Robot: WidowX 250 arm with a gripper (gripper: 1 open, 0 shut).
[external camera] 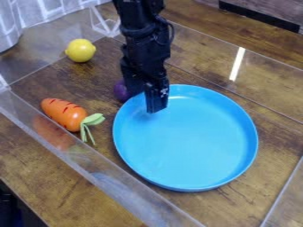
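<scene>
The black gripper [147, 93] hangs from the top over the back-left rim of a blue plate [183, 142], open. Just behind it, partly hidden, a purple object [120, 91] sits on the wooden surface. An orange toy carrot [64, 113] with green leaves lies left of the plate. A yellow lemon-like ball [81, 50] is at the upper left.
Clear walls [71, 155] run along the front left and around the area. A pale ribbed object [10, 22] stands in the top left corner. The wood right of and behind the plate is bare.
</scene>
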